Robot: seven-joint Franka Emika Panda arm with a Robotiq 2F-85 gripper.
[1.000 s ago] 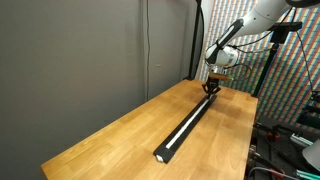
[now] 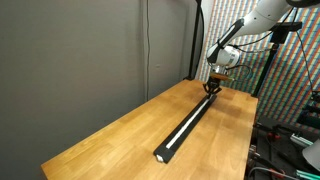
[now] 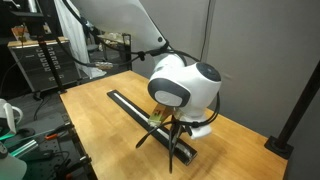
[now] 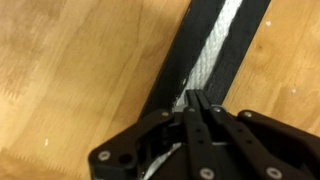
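Note:
A long black strip (image 2: 186,129) with a pale line down its middle lies on the wooden table. In the wrist view the strip (image 4: 187,63) runs diagonally, its pale woven-looking centre (image 4: 212,50) reaching down to my gripper. The fingertips sit together over that centre, and nothing shows between them. In exterior view 1 my gripper (image 2: 211,89) is low at the strip's far end. From exterior view 2 the strip (image 3: 128,107) passes beneath the arm; whether the fingertips touch it I cannot tell.
Bare wooden table (image 2: 118,134) spreads on both sides of the strip. A grey wall (image 2: 75,70) stands along one long side. Dark equipment (image 2: 290,145) sits at the near right. In exterior view 2 a black post (image 3: 298,110) rises at the right.
The arm and gripper have stayed still near the strip's far end. The strip lies where it was.

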